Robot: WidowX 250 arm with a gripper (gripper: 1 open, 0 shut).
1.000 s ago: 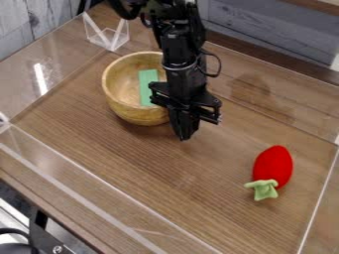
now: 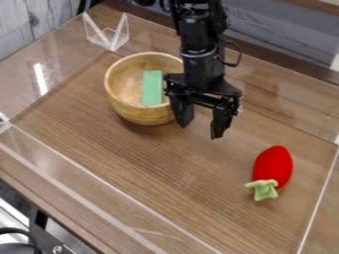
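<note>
My gripper [image 2: 199, 111] stands open over the middle of the wooden table, just right of a yellow bowl [image 2: 129, 71]. A green object [image 2: 151, 83] lies inside the bowl. A red strawberry-like object [image 2: 272, 164] with a green top lies at the right of the table, apart from the gripper. I cannot tell whether anything sits beneath the gripper's dark body.
A clear plastic holder [image 2: 105, 28] stands at the back left. The front and left of the table [image 2: 133, 189] are bare. A raised wooden edge runs along the back right.
My arm has shifted a little, its lower fingers spreading slightly rightward. The bowl and red object appear to stay in place.
</note>
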